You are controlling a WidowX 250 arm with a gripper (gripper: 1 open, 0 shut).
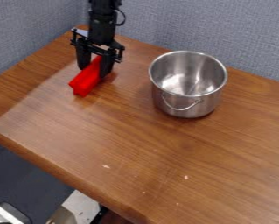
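Observation:
My black gripper (97, 51) reaches down from the top of the view, at the back left of the wooden table. Its fingers are around or just over a red elongated block (86, 80), which lies slanted, its near end toward the front left. The dark fingers overlap the block's far end, and it is too small to tell whether they are closed on it.
A steel pot (187, 84) with a handle stands to the right of the gripper, a short gap away. The front and right of the table are clear. The table's left front edge borders a dark floor.

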